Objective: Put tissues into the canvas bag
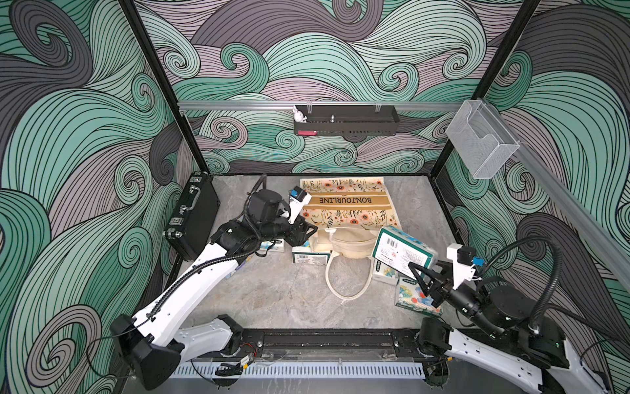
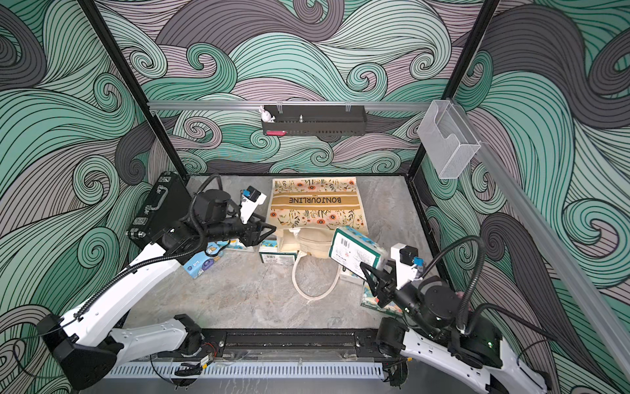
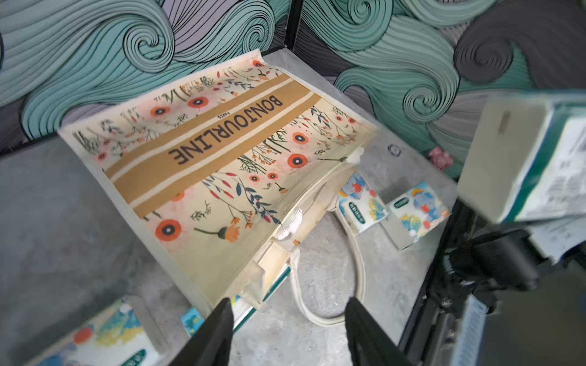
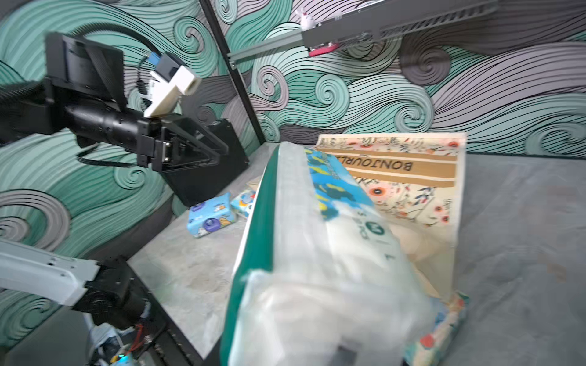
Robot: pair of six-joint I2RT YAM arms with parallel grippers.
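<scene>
The floral BONJOURLINE canvas bag (image 1: 344, 203) lies on its side at the table's back centre, its mouth and pale straps toward the front. My right gripper (image 1: 423, 279) is shut on a green-and-white tissue pack (image 2: 351, 249), held tilted just right of the bag's mouth; it fills much of the right wrist view. My left gripper is raised at the bag's front left, open with nothing between its fingers. Other tissue packs (image 3: 103, 335) lie on the table left of, in front of and right of the bag, including a blue one (image 4: 208, 216).
A black case (image 1: 193, 216) stands along the left edge. A dark shelf (image 1: 344, 121) and a mesh basket (image 1: 479, 141) hang on rails above. The front middle of the grey table (image 1: 275, 308) is clear apart from a strap loop.
</scene>
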